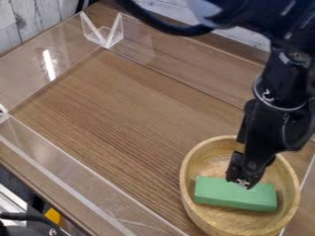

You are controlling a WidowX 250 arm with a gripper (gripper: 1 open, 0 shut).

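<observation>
A round wooden bowl (224, 221) sits at the lower right, holding a green rectangular block (224, 194). My black gripper (250, 168) reaches down from the right into the bowl, its open fingertips low above the block at its back side. The arm hides part of the bowl's back.
The wooden table (123, 111) is bare to the left and behind. Clear plastic edging runs along the left and front, with white brackets (103, 29) at the back left. Cables show at the lower left, a pale wall behind.
</observation>
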